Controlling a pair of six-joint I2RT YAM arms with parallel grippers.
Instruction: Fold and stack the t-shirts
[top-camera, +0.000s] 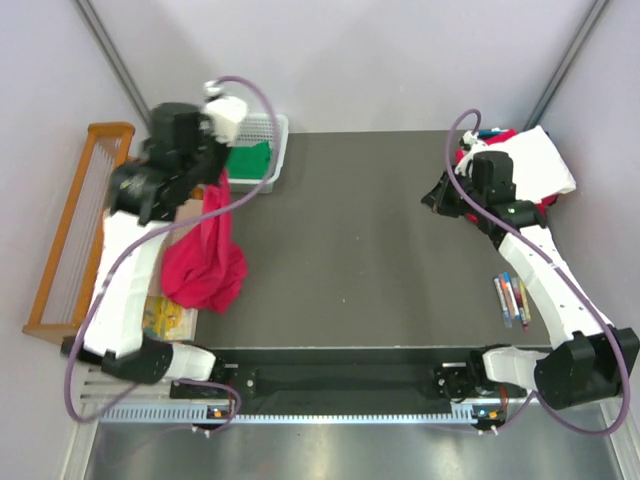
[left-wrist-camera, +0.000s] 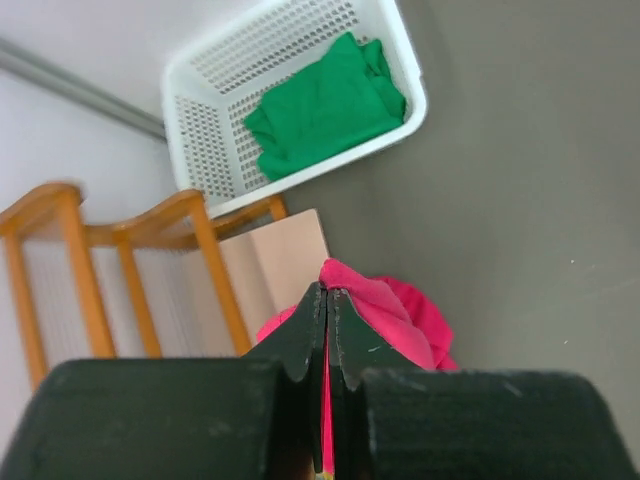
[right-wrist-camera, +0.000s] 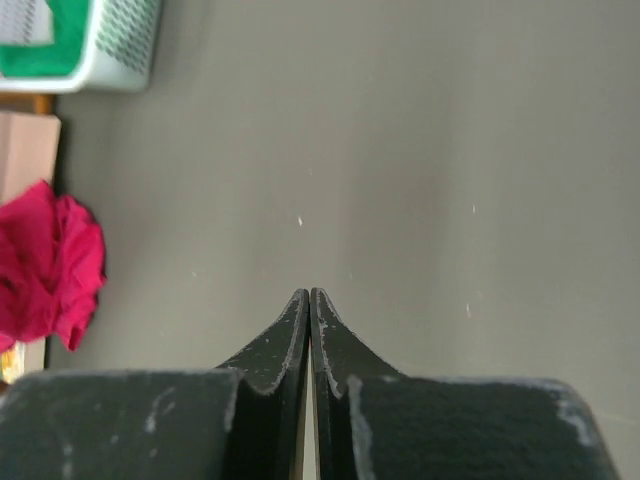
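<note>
A crumpled pink-red shirt (top-camera: 207, 262) hangs from my left gripper, which is shut on a bit of its cloth at the left of the table. The shirt's lower part bunches beside the wooden rack. A green shirt (left-wrist-camera: 330, 105) lies in the white basket (left-wrist-camera: 300, 178) at the back left. At the back right, a white folded shirt (top-camera: 535, 165) sits on top of red cloth (top-camera: 552, 203), partly hidden by my right arm. Away from any cloth, my right gripper is shut, nothing showing between its fingers.
A wooden rack (top-camera: 65, 235) and a cardboard-coloured board (left-wrist-camera: 290, 250) stand along the left edge. Several markers (top-camera: 511, 299) lie near the front right. The middle of the grey table (top-camera: 350, 240) is clear.
</note>
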